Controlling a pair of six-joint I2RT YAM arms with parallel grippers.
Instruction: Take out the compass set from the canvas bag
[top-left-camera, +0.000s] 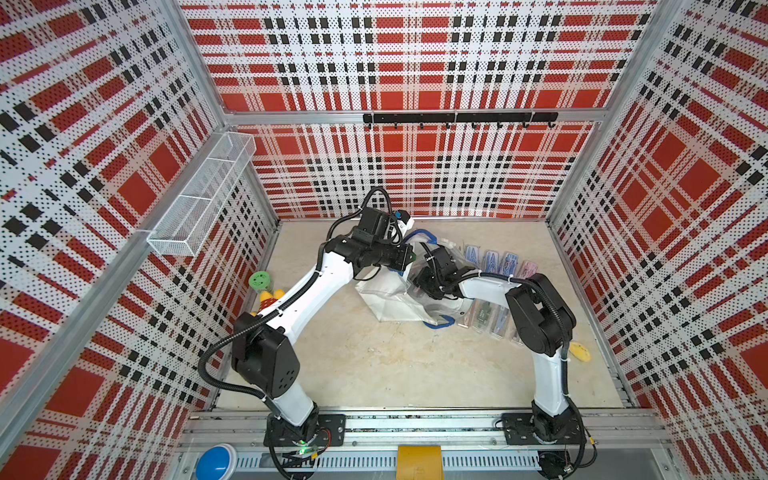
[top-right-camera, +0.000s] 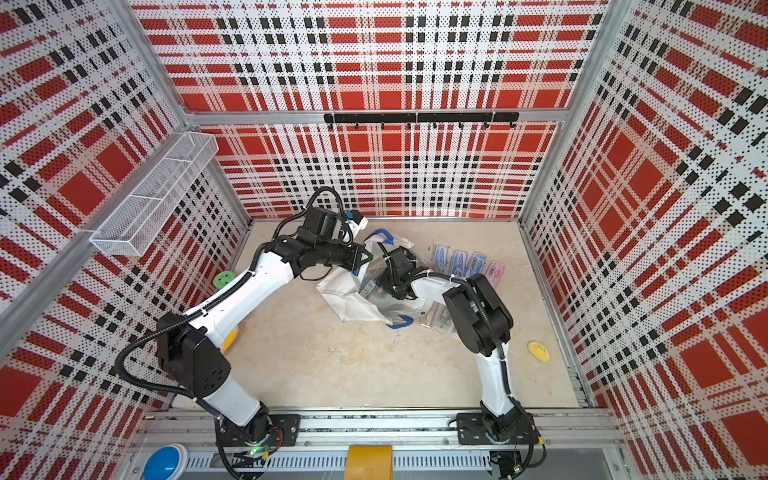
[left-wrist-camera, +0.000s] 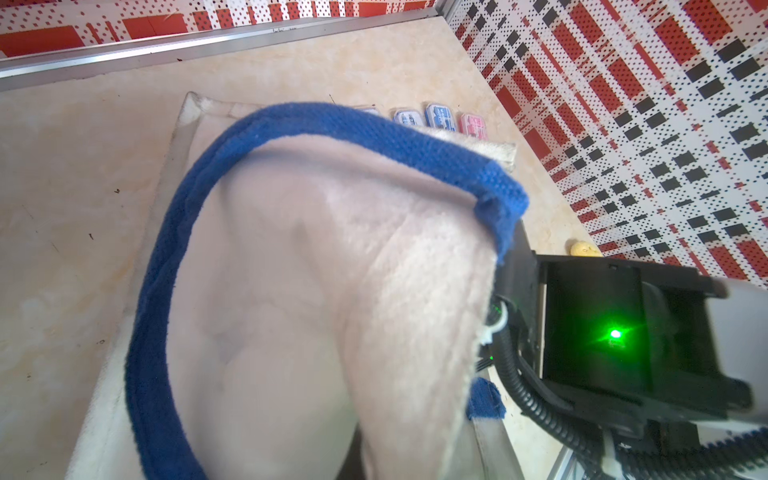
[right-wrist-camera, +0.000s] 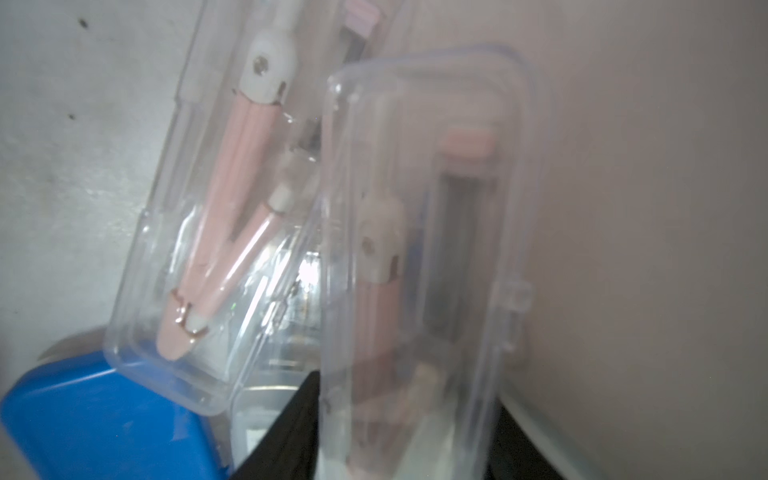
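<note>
The white canvas bag (top-left-camera: 384, 296) with blue handles lies mid-table. My left gripper (top-left-camera: 404, 257) is shut at its upper edge; in the left wrist view the raised white fabric (left-wrist-camera: 408, 320) and blue handle (left-wrist-camera: 336, 120) hide most of the fingers. My right gripper reaches inside the bag, around a clear compass set case (right-wrist-camera: 496, 224) with pink compass; whether it grips is unclear, the view being blurred. A second pink compass set (right-wrist-camera: 240, 144) lies beside it, above a blue case (right-wrist-camera: 112, 408).
Rows of blue and pink compass cases (top-left-camera: 489, 261) lie right of the bag. A yellow object (top-left-camera: 580, 352) sits at the right edge, toys (top-left-camera: 259, 280) at the left. The front of the table is clear.
</note>
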